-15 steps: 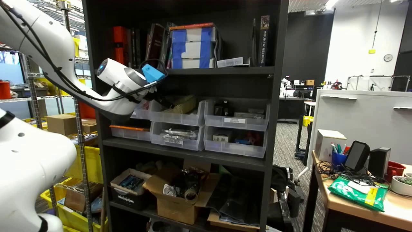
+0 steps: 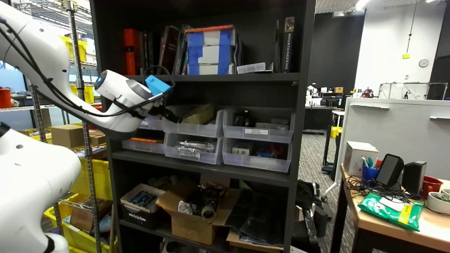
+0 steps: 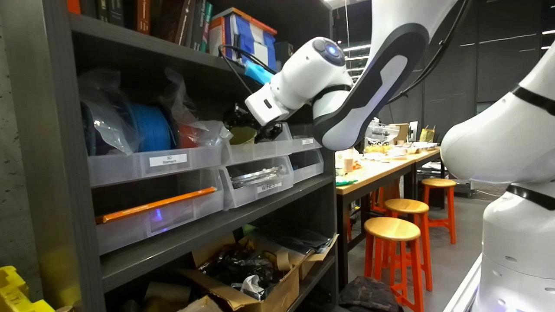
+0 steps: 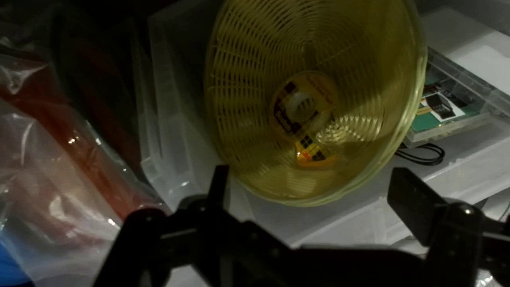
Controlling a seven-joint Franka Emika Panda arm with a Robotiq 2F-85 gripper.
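A yellow woven basket [image 4: 248,95] lies tilted in the upper clear bin [image 2: 194,128], its mouth facing the wrist camera. Inside it rests a roll of Scotch tape [image 4: 306,103] in yellow packaging. My gripper is open, its two black fingers [image 4: 413,203] spread wide at the basket's near rim, with nothing held between them. From the second exterior side, the gripper [image 3: 255,127] appears at the front of the bin, partly covering the basket [image 3: 243,135].
Left of the basket, bagged filament spools [image 3: 151,127] fill the neighbouring bin. A clear case [image 4: 442,105] sits to the basket's right. Below is the wires bin [image 3: 260,182]; above, the shelf board [image 2: 227,78] with books limits headroom.
The arm and gripper have drawn back to the left and slightly down, away from the basket. The basket and bins look unmoved.
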